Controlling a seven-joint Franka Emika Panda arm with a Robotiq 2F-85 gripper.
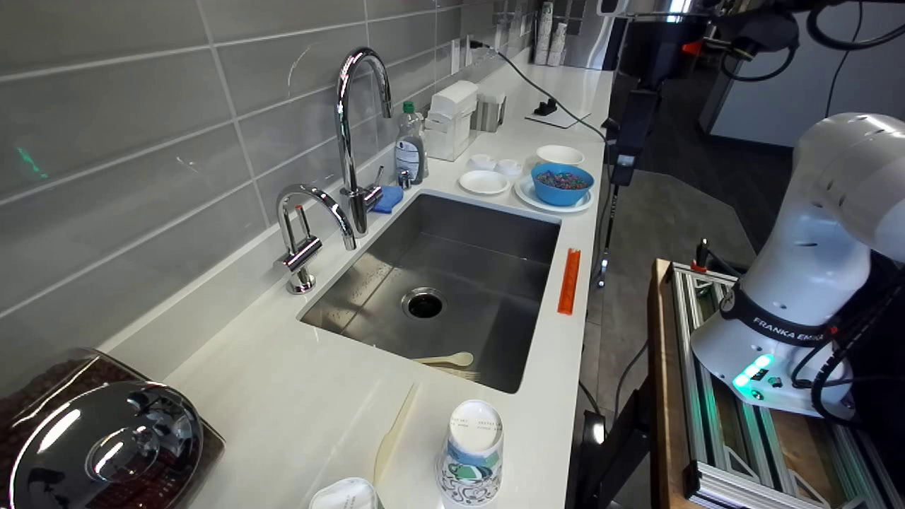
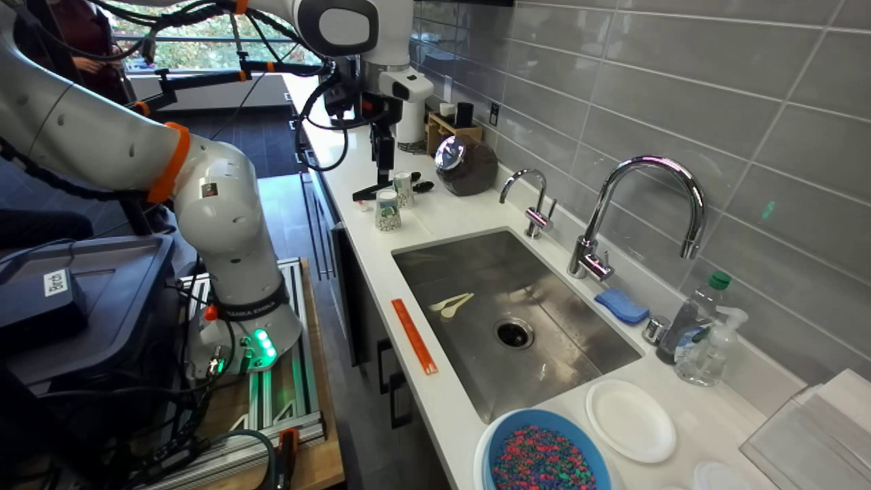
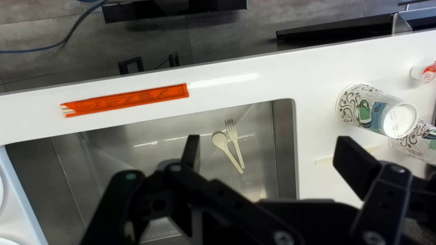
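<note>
My gripper is open in the wrist view, its two black fingers wide apart and nothing between them. Beyond that gap, a pale spoon and fork lie side by side on the floor of the steel sink. An orange chopstick packet rests on the counter strip along the sink's front edge. Two patterned paper cups stand upside down beside the sink: one cup near the counter edge, another cup close by. A pale knife lies on the counter near them.
Across the sink stand a blue bowl of colourful bits and a white plate. Two faucets, the tall one and the short one, rise behind the sink. A lidded dark container sits against the wall. Bare counter surrounds the knife.
</note>
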